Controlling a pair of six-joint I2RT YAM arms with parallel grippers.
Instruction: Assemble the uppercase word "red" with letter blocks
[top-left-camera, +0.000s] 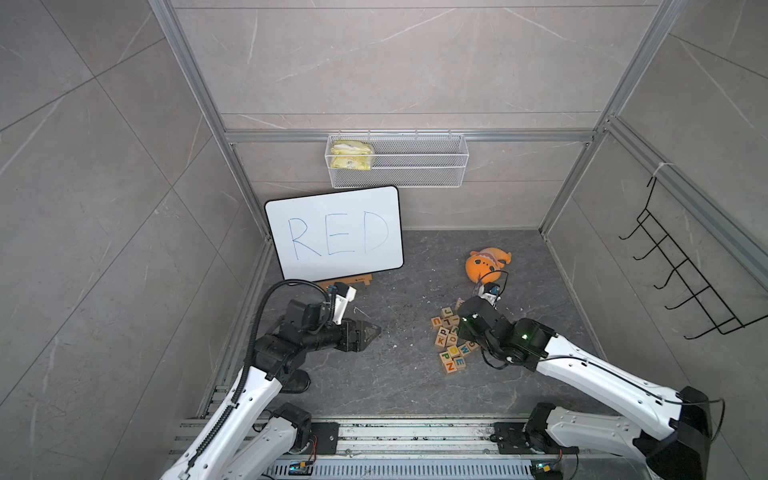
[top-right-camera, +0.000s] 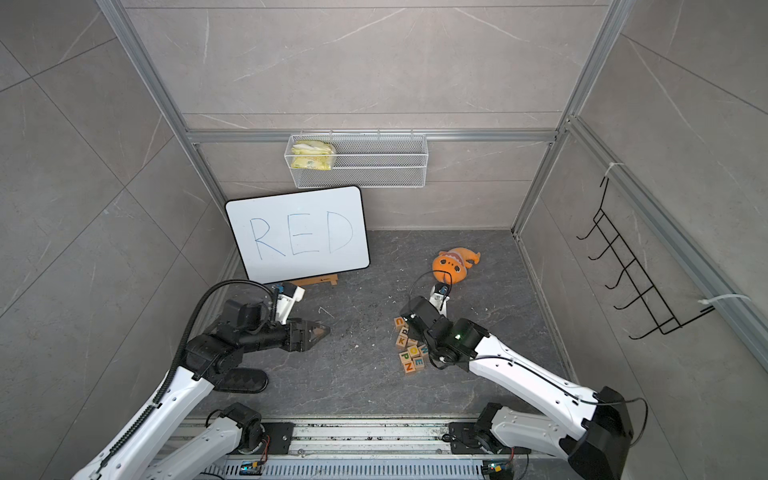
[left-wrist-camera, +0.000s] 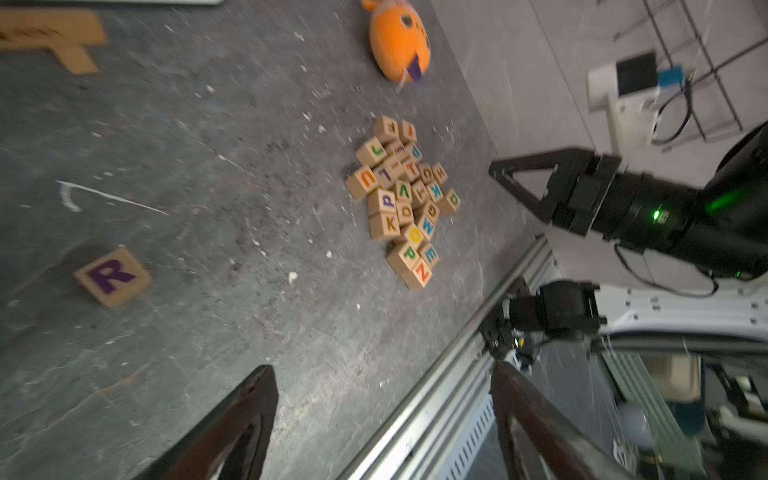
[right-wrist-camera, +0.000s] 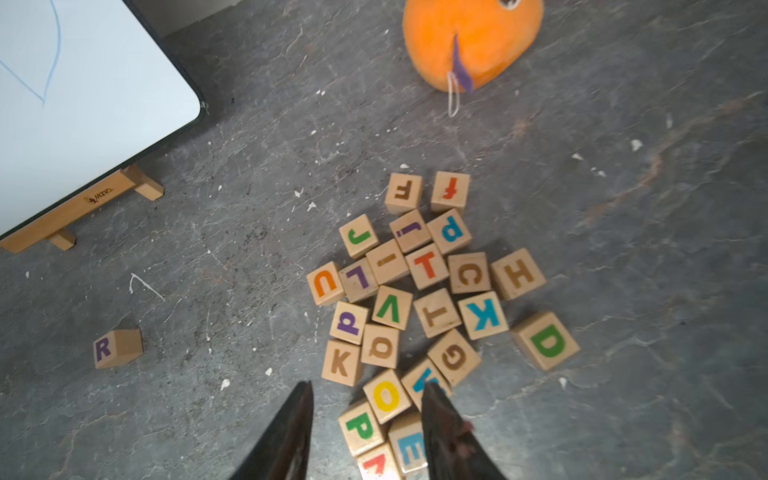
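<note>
A lone R block (left-wrist-camera: 112, 276) sits on the left of the table below the whiteboard (top-left-camera: 332, 216), which shows RED handwritten in blue. My left gripper (top-left-camera: 368, 334) hangs over that side, its fingers apart and empty in the left wrist view. My right gripper is above the pile of letter blocks (right-wrist-camera: 396, 264), its fingertips apart in the right wrist view; whether anything is between them is unclear. In the pile lie a green D (right-wrist-camera: 545, 340), a blue E (right-wrist-camera: 409, 444) and several other letters.
An orange plush toy (top-left-camera: 488, 264) lies at the back right. A wire basket (top-left-camera: 416, 160) is on the back wall and a black hook rack (top-left-camera: 688, 280) on the right wall. The middle and front left of the table are fairly clear.
</note>
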